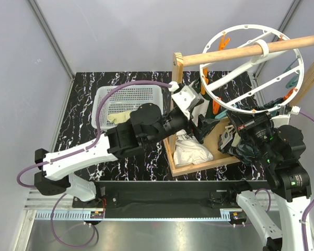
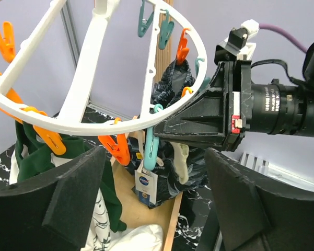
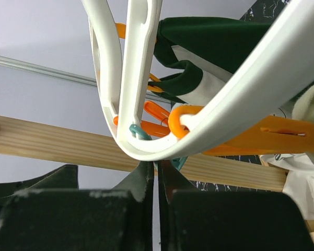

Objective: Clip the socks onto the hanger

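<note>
The white round hanger (image 1: pixel 208 90) hangs from a wooden bar, with orange clips (image 2: pixel 51 138) and teal clips around its rim. A dark green sock (image 2: pixel 68 157) with white parts hangs below orange clips at the left. By the rim's near edge, a teal clip (image 2: pixel 151 151) points down beside the right gripper, which is shut with nothing seen between its fingertips. Facing that clip from a distance, my left gripper (image 1: pixel 206 126) is open and empty. A cream sock (image 2: pixel 181 162) hangs behind; its attachment is hidden. A pale yellow sock (image 1: pixel 118 117) lies in the basket.
The white basket (image 1: pixel 99 107) stands on the marbled table at the left. Below the hanger, a wooden base (image 1: pixel 214 163) bears white cloth (image 1: pixel 192 152). A wooden post (image 1: pixel 173 99) stands close to the left arm. Dark patterned cloth hangs behind the rim.
</note>
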